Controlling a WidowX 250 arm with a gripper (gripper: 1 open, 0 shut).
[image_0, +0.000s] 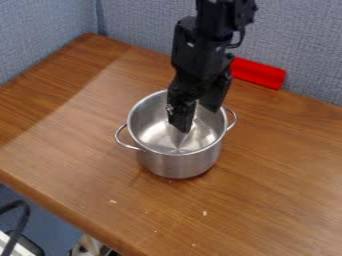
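A steel pot (174, 160) with two side handles stands on the wooden table. My black gripper (195, 110) hangs from above, tilted over the pot, its open fingers reaching down to the opening and over the right part of it. The arm hides part of the pot's back rim. I cannot make out anything held between the fingers.
A red block (261, 74) lies at the back right against the grey padded wall (294, 40). The table (74, 110) is bare on the left and at the front right. Its front left edge drops to a floor with cables.
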